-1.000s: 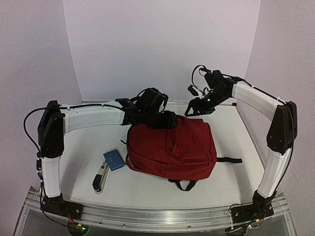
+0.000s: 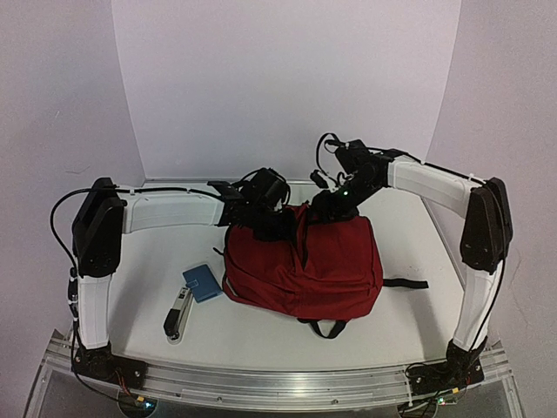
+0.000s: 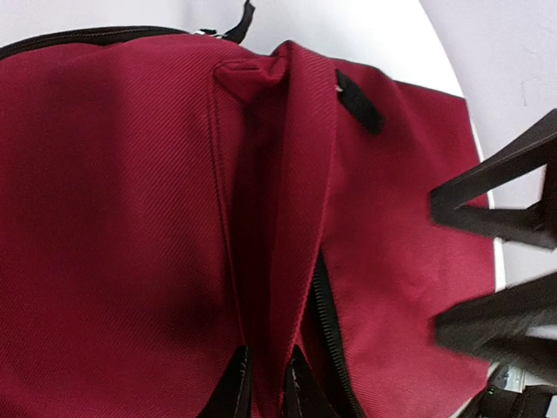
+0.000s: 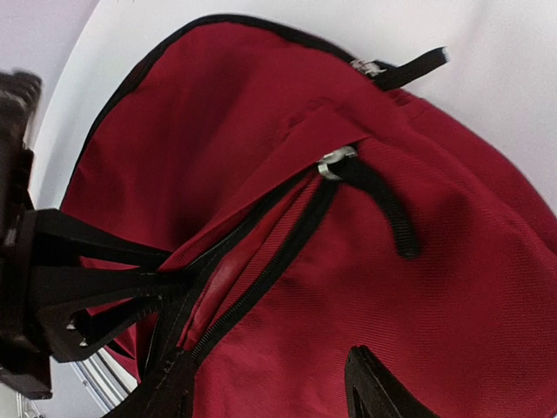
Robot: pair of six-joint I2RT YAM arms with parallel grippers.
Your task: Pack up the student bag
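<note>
The red bag (image 2: 339, 261) lies on the table, its zipped opening parted in a dark slit near the middle. In the left wrist view, a raised fold of red cloth (image 3: 300, 165) runs down between the close-set tips of my left gripper, which is shut on this edge of the bag. My right gripper stands open at the bag's zipped opening, its fingers wide apart with red cloth and the black zipper showing below. Beside the opening, the black zipper (image 4: 261, 292) and its pull tab (image 4: 383, 205) show in the right wrist view. The bag's inside is mostly hidden.
Left of the bag lie a blue notebook (image 2: 202, 283) and a black-and-white stapler (image 2: 177, 313). Black straps (image 2: 406, 283) stick out at the bag's right and front. Both grippers are close together over the bag; the table's right side is clear.
The left gripper has shifted left, and the bag's opening has widened into a dark slit. My right gripper has moved left and down to the bag's upper edge.
</note>
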